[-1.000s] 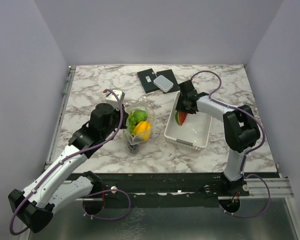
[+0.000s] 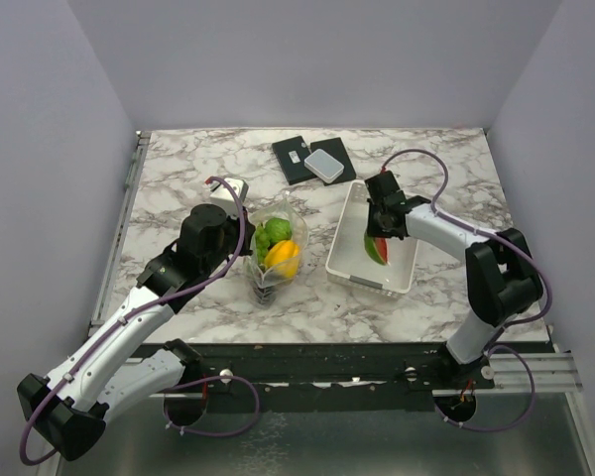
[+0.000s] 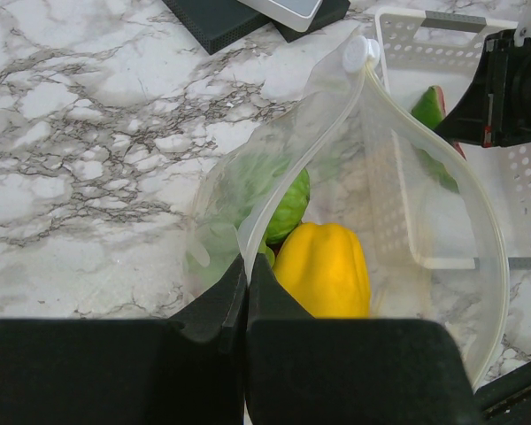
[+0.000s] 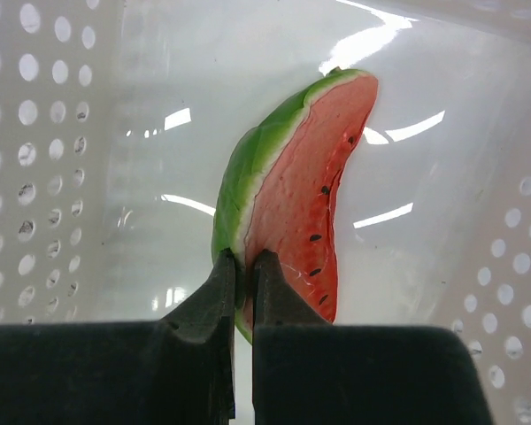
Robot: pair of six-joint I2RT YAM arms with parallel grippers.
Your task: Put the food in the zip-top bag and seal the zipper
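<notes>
A red and green watermelon slice [image 4: 288, 186] is pinched between the fingertips of my right gripper, which is shut on its rind side inside the white basket. From above, the slice [image 2: 376, 250] shows partly under the gripper. The clear zip top bag [image 3: 336, 181] stands with its mouth spread wide. Inside lie a yellow pepper [image 3: 325, 270] and a green vegetable [image 3: 289, 205]; more green [image 2: 262, 243] shows from above. My left gripper is shut on the bag's rim, its fingers together over the edge.
The white basket [image 2: 339, 238] with perforated sides stands just right of the bag, otherwise empty. Behind the bag lie black flat pads [image 2: 292, 162] and a small grey-white box [image 2: 324, 166]. Marble tabletop is bare at far left and along the front.
My right gripper and the slice have shifted right and toward the front, away from the basket's left wall. The left gripper and the bag have stayed put.
</notes>
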